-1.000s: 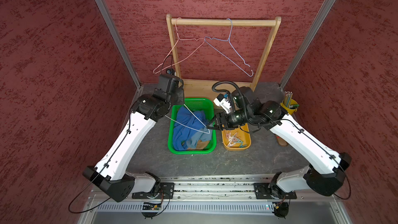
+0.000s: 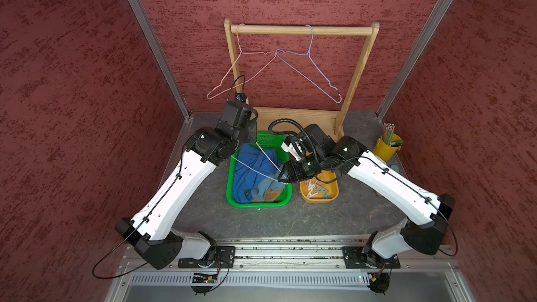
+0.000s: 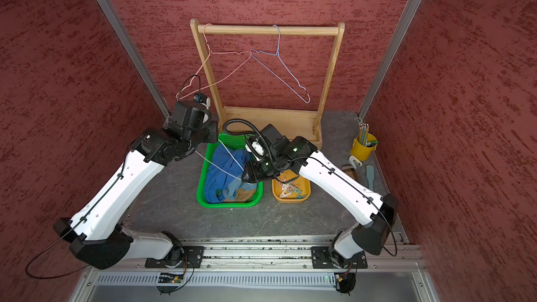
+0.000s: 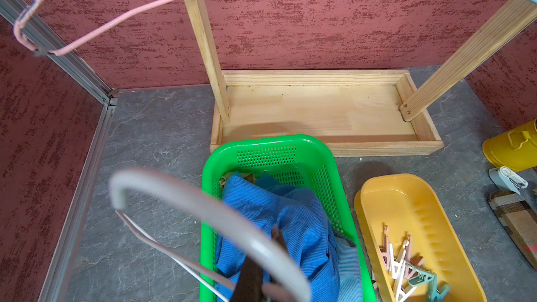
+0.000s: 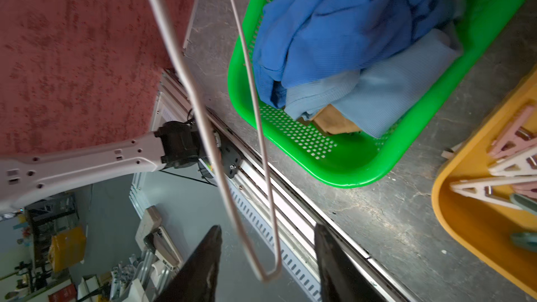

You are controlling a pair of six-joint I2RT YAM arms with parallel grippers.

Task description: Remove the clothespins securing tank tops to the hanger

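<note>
My left gripper is shut on a white hanger (image 4: 167,181), whose hook loops large across the left wrist view. The hanger slants over the green basket; no cloth or clothespin shows on its visible wires. In the right wrist view its narrow end lies between the spread fingers of my right gripper, which is open; contact cannot be made out. Blue garments (image 5: 358,39) lie heaped in the green basket (image 5: 358,179). Clothespins (image 4: 405,265), pink, white and green, rest in the yellow tray (image 4: 397,181).
A wooden rack (image 2: 302,30) stands behind, with a bare pink hanger (image 2: 226,75) and a bare blue hanger (image 2: 310,67). At the right is a yellow cup (image 2: 386,148) with sticks. The table (image 2: 257,222) in front of the basket is clear.
My right gripper has moved left and slightly down, and the hanger's end now sits between its fingers. The left arm has shifted slightly right with the white hanger.
</note>
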